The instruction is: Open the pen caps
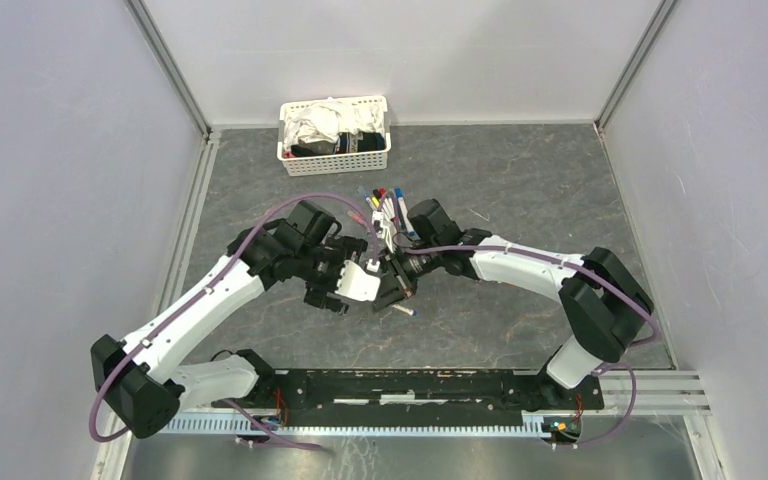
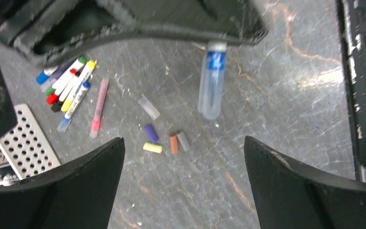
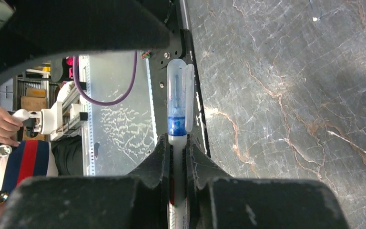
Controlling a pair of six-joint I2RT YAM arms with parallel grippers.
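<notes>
In the right wrist view, my right gripper is shut on a white-bodied pen [image 3: 178, 212]. The pen's clear cap [image 3: 176, 90], with a blue band and a clip, sticks out beyond the fingertips and is still seated on the pen. My left gripper stands open, with its two fingers [image 2: 83, 179] wide apart and nothing held. From the left wrist, the same cap [image 2: 211, 93] appears beyond the opening, pointing down from the dark right gripper. Seen from the top, both grippers are close together above the table's middle, and the pen's back end [image 1: 403, 310] shows beside them.
Several small coloured caps, among them a purple one [image 2: 151, 133] and a yellow one [image 2: 152, 147], lie loose on the grey table [image 2: 290, 157]. Bunched markers [image 2: 74, 88] and a pink pen [image 2: 99, 107] lie behind. A white basket [image 1: 336, 164] stands farther back.
</notes>
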